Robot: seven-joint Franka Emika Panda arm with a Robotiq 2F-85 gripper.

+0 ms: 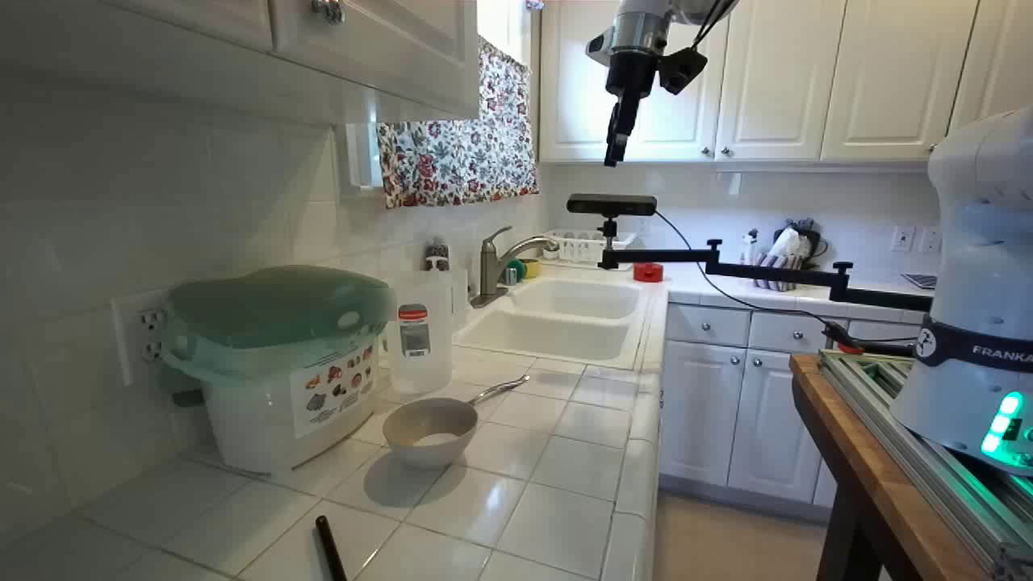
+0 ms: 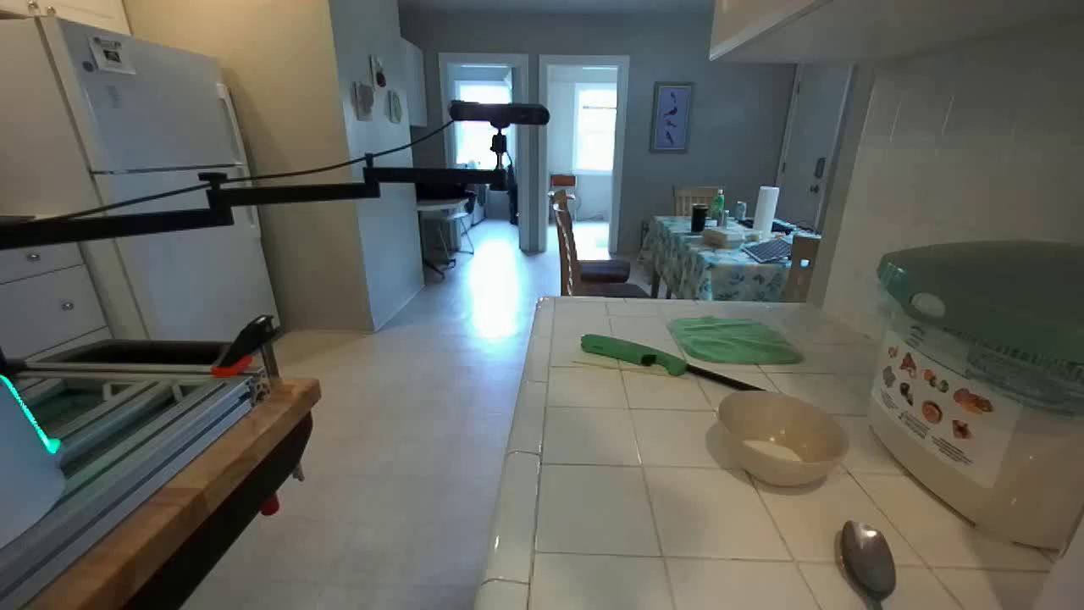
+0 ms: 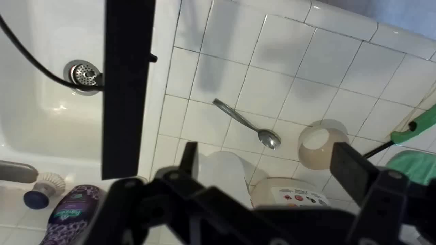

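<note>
My gripper hangs high above the counter, well clear of everything on it. In the wrist view the gripper is open, its two dark fingers wide apart and nothing held. Below lies a metal spoon on the white tiles, its handle pointing towards the sink. Close to it is a beige bowl, upright and seemingly empty; the second exterior view also shows the bowl and spoon. Beyond the bowl lie a green-handled tool with a dark shaft and a flat green cloth.
Against the wall stand a bin with a green lid and a translucent bottle. A double sink with a faucet is farther along. A camera on a black bar reaches over the sink. The counter's front strip is bare.
</note>
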